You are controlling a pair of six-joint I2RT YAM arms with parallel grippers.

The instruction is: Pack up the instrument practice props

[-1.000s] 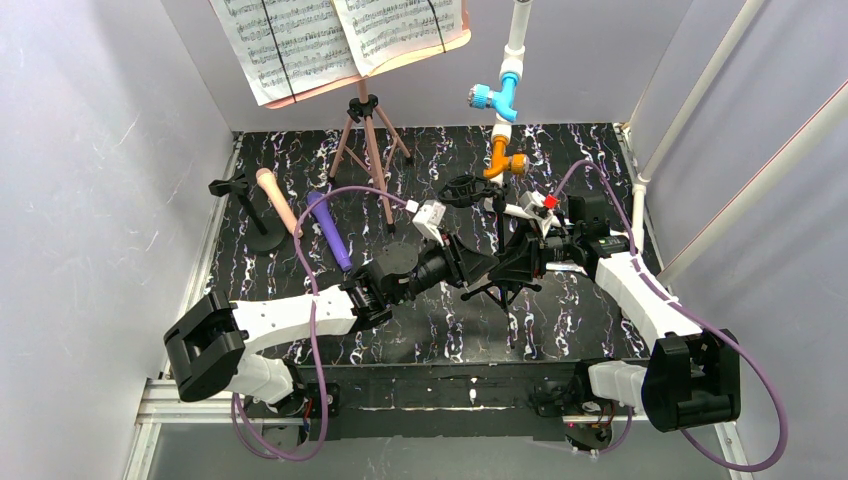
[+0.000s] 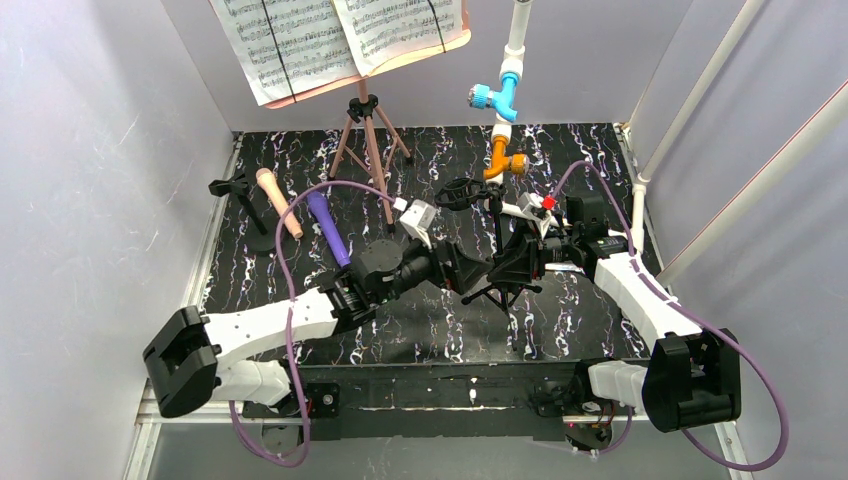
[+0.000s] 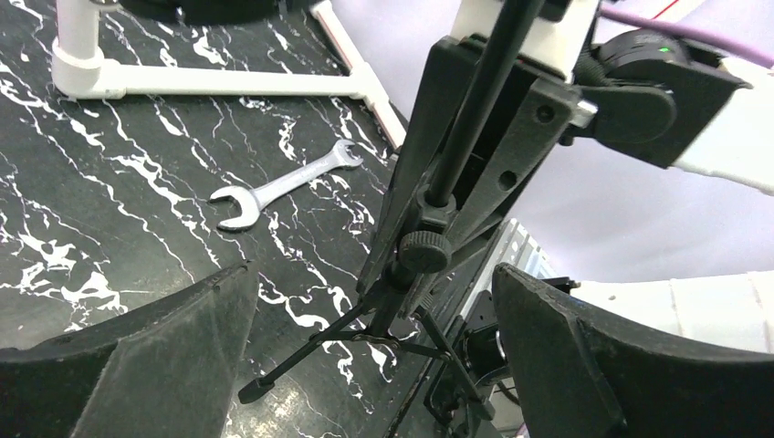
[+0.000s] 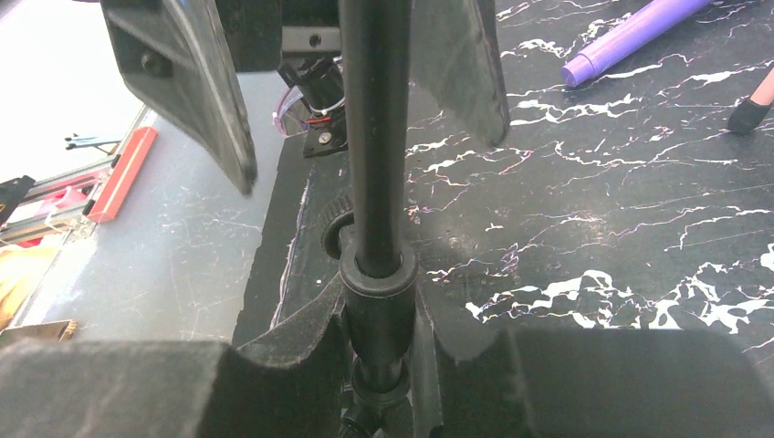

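A black microphone stand [image 2: 499,292] with a round holder [image 2: 462,192] on top stands upright at right of centre. My right gripper [image 2: 515,260] is shut on its pole [image 4: 374,137], at the collar by the knob seen in the right wrist view. My left gripper is open just short of the stand, its fingers either side of the lower pole and knob [image 3: 425,251]. A pink microphone [image 2: 280,204] and a purple one [image 2: 329,228] lie at the left, beside a black desk stand [image 2: 263,237].
A tripod music stand [image 2: 376,160] with sheet music stands at the back. White pipes with blue [image 2: 503,98] and orange [image 2: 498,152] valves rise behind the right gripper. A wrench [image 3: 292,178] lies on the marble mat near them. The front middle is fairly clear.
My left arm has drawn back slightly toward the left, its gripper moving a little away from the stand. The right arm and stand are nearly unchanged.
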